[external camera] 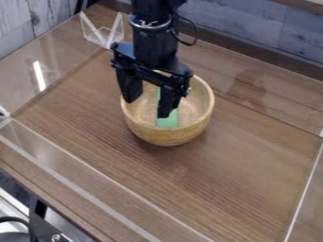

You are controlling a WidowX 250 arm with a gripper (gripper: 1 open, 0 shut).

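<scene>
A round tan bowl (pixel 171 135) rests on the wooden tabletop, holding a green block (pixel 165 115) that is partly hidden by the arm. My dark gripper (pixel 147 100) is low over the bowl, its two sides spread apart around the upper left and middle of the bowl. Whether anything touches the block is hard to make out.
The wooden table (pixel 89 161) is largely bare to the left, right and front. Pale clear plastic pieces lie at the upper left edge, and a dark cable curls at the bottom left corner.
</scene>
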